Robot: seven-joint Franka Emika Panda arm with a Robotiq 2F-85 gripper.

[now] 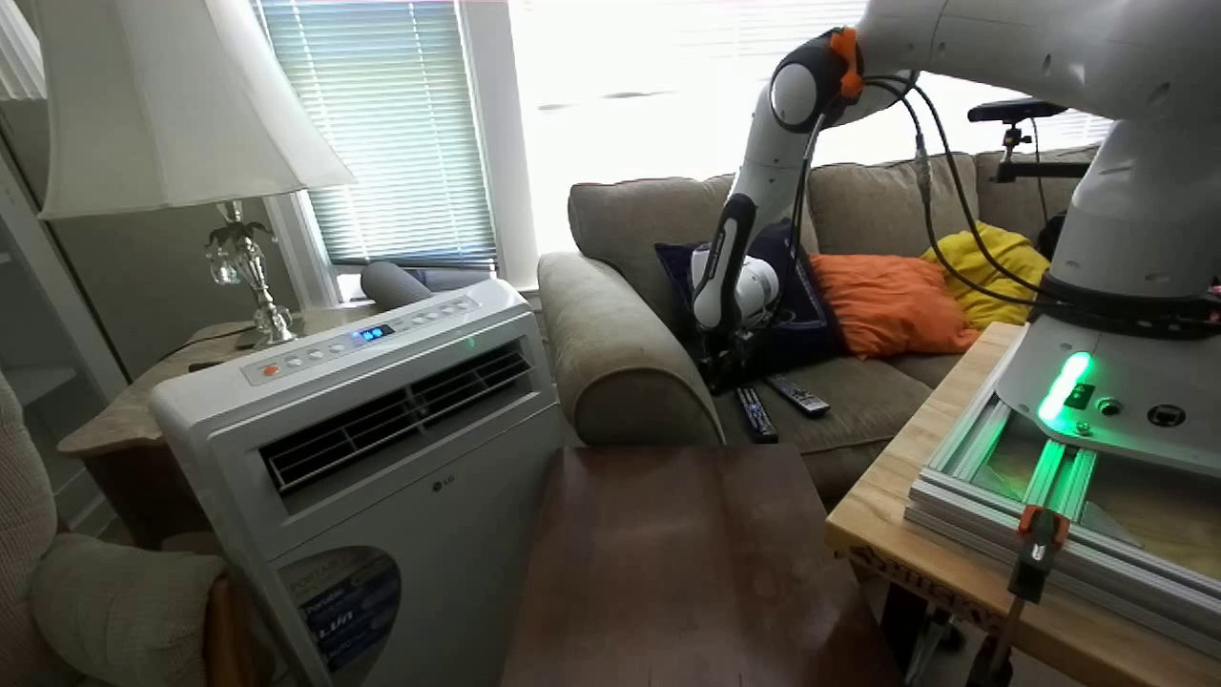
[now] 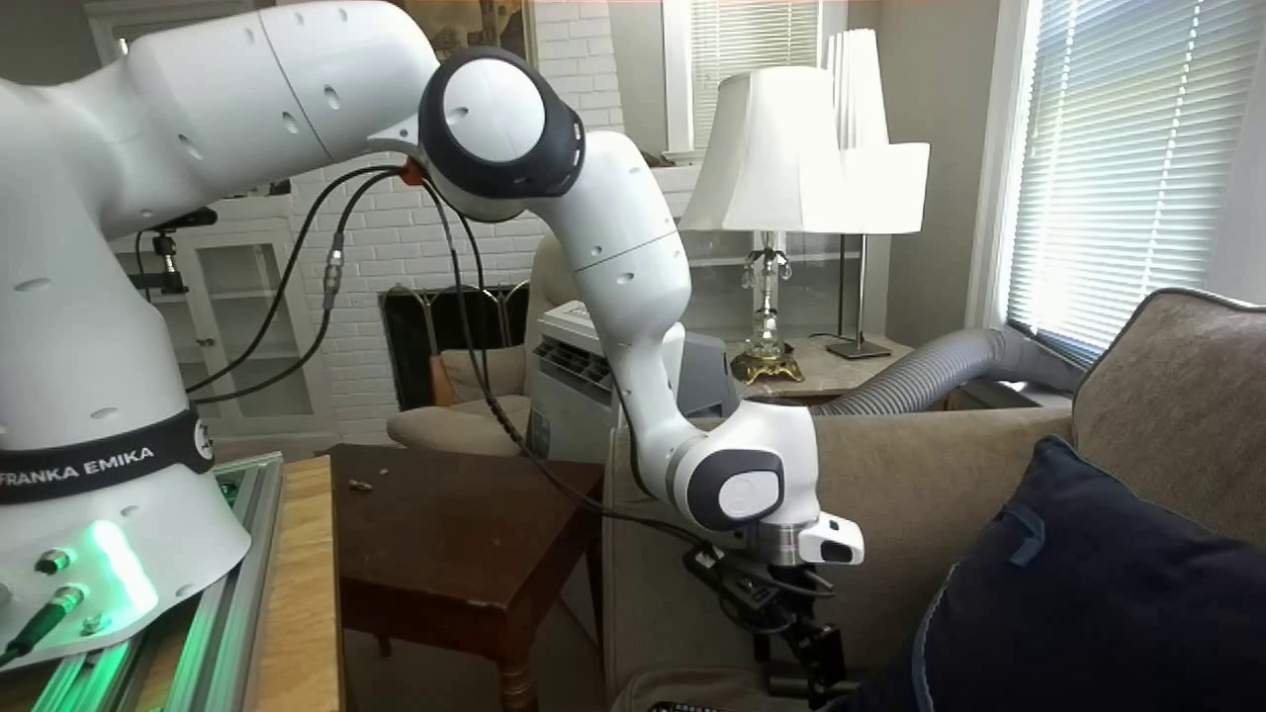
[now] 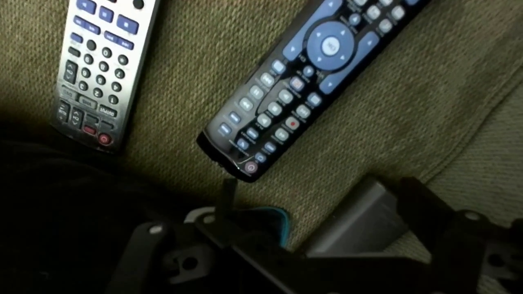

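Note:
My gripper stands open low over the sofa seat, its two dark fingers point(image 3: 228, 196) spread apart. A smooth dark grey object point(image 3: 360, 218) shows in the space between them, partly hidden by gripper parts; I cannot tell what it is or whether a finger touches it. Beyond the fingertips lies a black remote with blue buttons point(image 3: 294, 93), slanting across the cushion. A silver remote point(image 3: 100, 73) rests to its left in the wrist view. In exterior view 1 both remotes lie on the seat just right of the gripper point(image 1: 721, 364).
A navy pillow point(image 2: 1104, 593) with light blue edging leans close to the gripper. The sofa arm point(image 1: 641, 366) rises on the gripper's other side. An orange pillow point(image 1: 893, 303) and a yellow pillow point(image 1: 990, 281) sit farther along. The brown table point(image 1: 698, 561) is bare in exterior view 1.

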